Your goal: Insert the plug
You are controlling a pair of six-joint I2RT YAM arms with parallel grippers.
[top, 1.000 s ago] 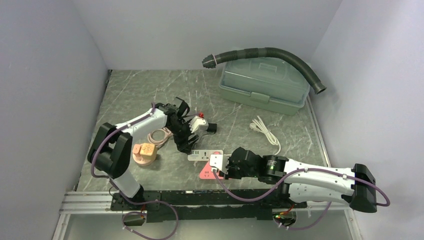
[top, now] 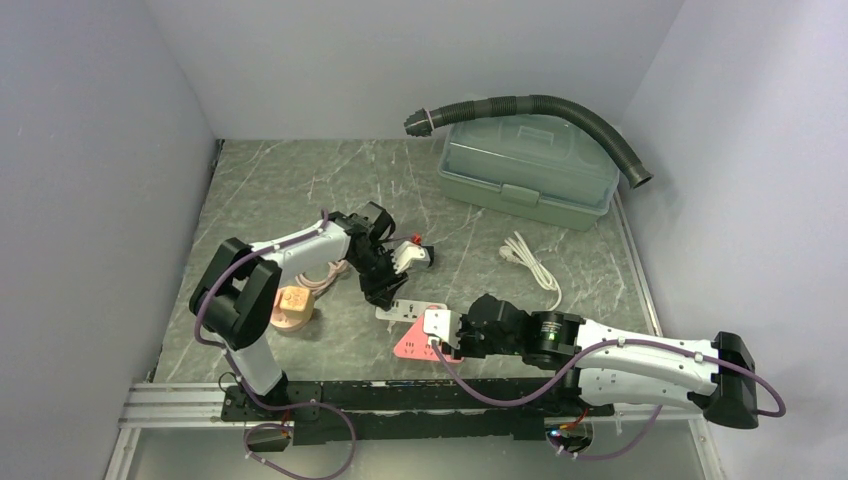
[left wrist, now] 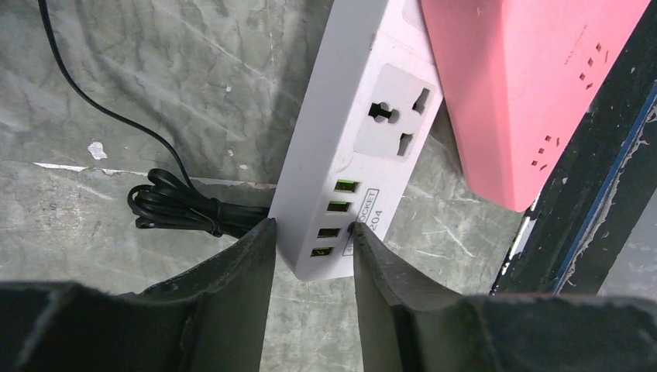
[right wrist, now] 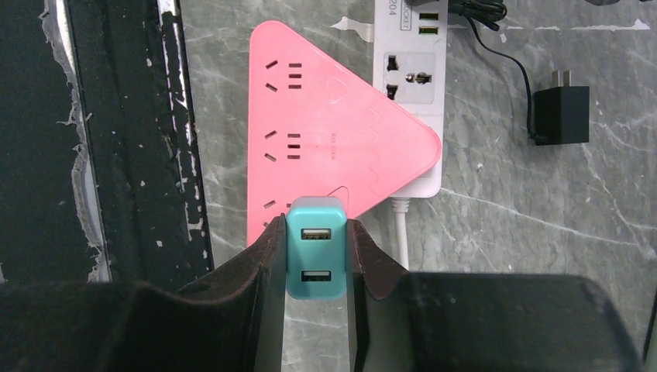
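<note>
A small teal plug with two USB ports (right wrist: 316, 260) sits between the fingers of my right gripper, which is shut on it; its prongs are hidden. It overlaps the lower edge of the pink triangular socket (right wrist: 333, 132); whether it touches cannot be told. The socket's tip lies over the white power strip (right wrist: 411, 116), whose outlets face up. In the left wrist view, my left gripper stands part open over the USB end of the white strip (left wrist: 325, 147), its fingers apart on either side. Whether they touch it is unclear.
A black adapter (right wrist: 562, 115) with prongs lies beside the strip, its bundled black cord (left wrist: 197, 209) near the strip's end. A pink-and-wood block (top: 292, 305) sits at left, a white coiled cable (top: 532, 265) at right. A green box (top: 530, 165) stands behind.
The left gripper has moved right and toward the front, over the strip's end. The pink socket has shifted slightly left, while the right arm has moved a little right.
</note>
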